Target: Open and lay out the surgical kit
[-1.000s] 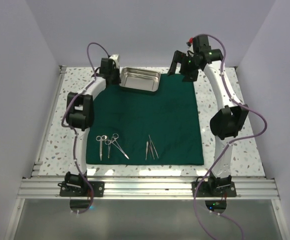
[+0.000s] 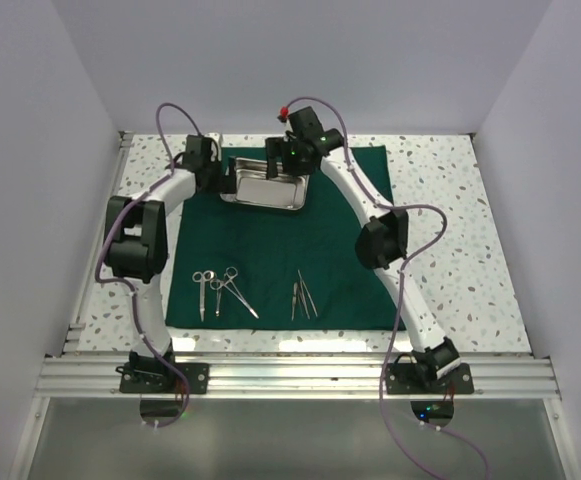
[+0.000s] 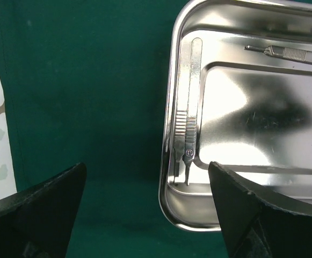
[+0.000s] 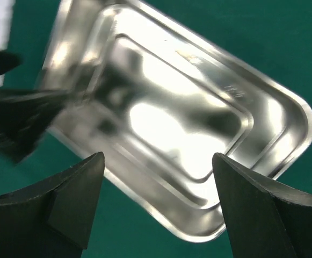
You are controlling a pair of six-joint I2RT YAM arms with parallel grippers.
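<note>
The shiny metal tray (image 2: 260, 190) lies near the back of the green cloth (image 2: 260, 245). My left gripper stands open at the tray's left end, its fingers apart, with the tray's edge visible between them. Two slim metal handles (image 3: 187, 113) lie side by side along that end inside the tray, and another handle (image 3: 298, 55) lies along a neighbouring side. Open as well, my right gripper (image 2: 280, 165) hangs over the tray's right part, nothing between its fingers. The right wrist view is partly blurred; no instruments can be made out in the tray there.
Several scissor-like instruments (image 2: 218, 288) lie at the cloth's front left. Slim tools (image 2: 304, 295) rest near the front middle. The cloth's centre and right side are clear. The two grippers are close together over the tray.
The tray has shifted left and toward the front, with my left gripper beside it. My right gripper has swung left from the back right to over the tray.
</note>
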